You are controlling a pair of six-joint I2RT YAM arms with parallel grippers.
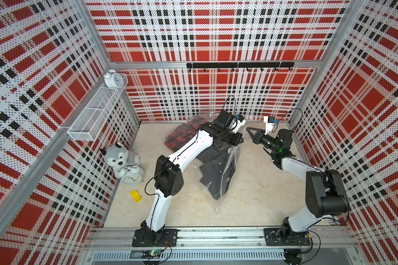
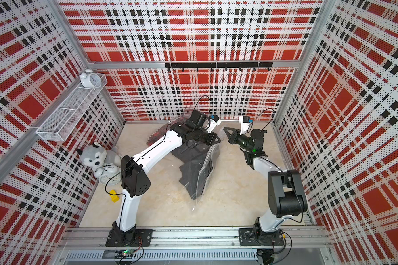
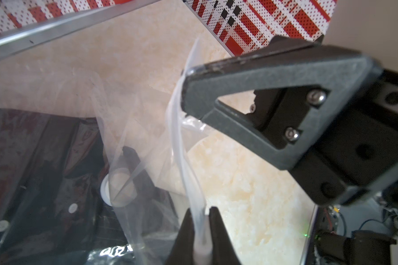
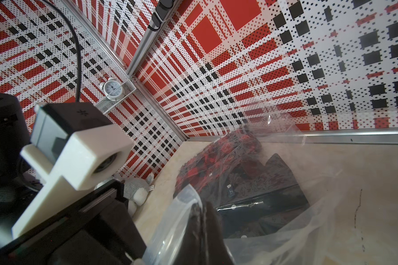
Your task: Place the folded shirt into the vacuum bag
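Observation:
A clear vacuum bag [image 1: 228,170] spreads over the middle of the table, its film rising toward the grippers on its right side. Through the film shows a dark grey garment [image 1: 212,170], with a red-and-black plaid piece [image 1: 181,132] behind my left arm; the folds are partly hidden. My right gripper is shut, a flap of film pinched at its fingertips. Close beside it, my left gripper is narrowly parted, with the bag's whitish edge running between its fingers. Both grippers hover near the back of the table.
A husky plush [image 1: 118,159] and a white clock [image 1: 131,177] stand at the left wall, a yellow block [image 1: 135,195] in front of them. A wire basket [image 1: 97,110] hangs above. Bare table lies to the right of the bag.

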